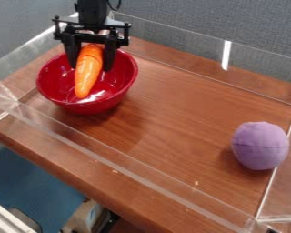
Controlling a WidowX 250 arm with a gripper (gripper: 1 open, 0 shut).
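Observation:
An orange carrot [87,75] stands tilted inside a red bowl [116,94] at the upper left of the table. My black gripper [90,56] is over the bowl, its fingers on either side of the carrot's upper end. Whether the fingers are closed tight on the carrot is hard to tell.
A purple ball [258,146] lies at the right side of the wooden table [173,136]. Clear low walls edge the table, and its middle is bare. Below the left edge are a blue floor and some objects.

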